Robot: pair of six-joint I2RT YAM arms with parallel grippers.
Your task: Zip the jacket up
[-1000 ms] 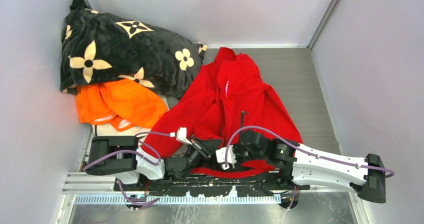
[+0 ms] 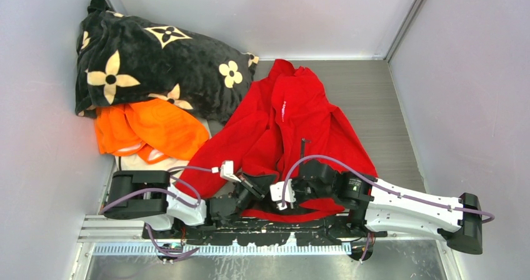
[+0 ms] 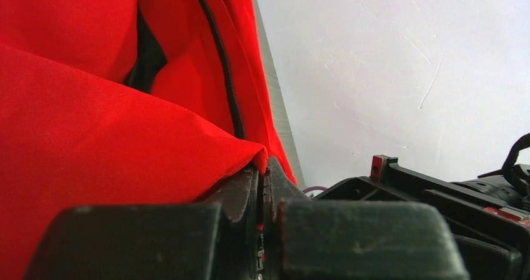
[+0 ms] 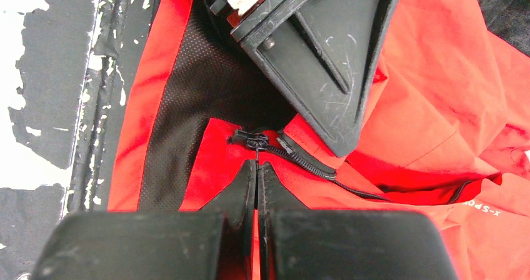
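Observation:
The red jacket lies spread on the grey floor, its lower hem under both arms. In the left wrist view my left gripper is shut at a fold of red fabric, with a black zipper tape behind it; how much cloth is between the fingers is unclear. In the right wrist view my right gripper is shut on the zipper pull, just below the slider at the zip's bottom end. The other gripper's housing hangs just above the slider.
A patterned black pillow and orange cloth lie at the left. Pale walls enclose the space. Bare floor shows at the right. The scuffed black front edge runs along the jacket's hem.

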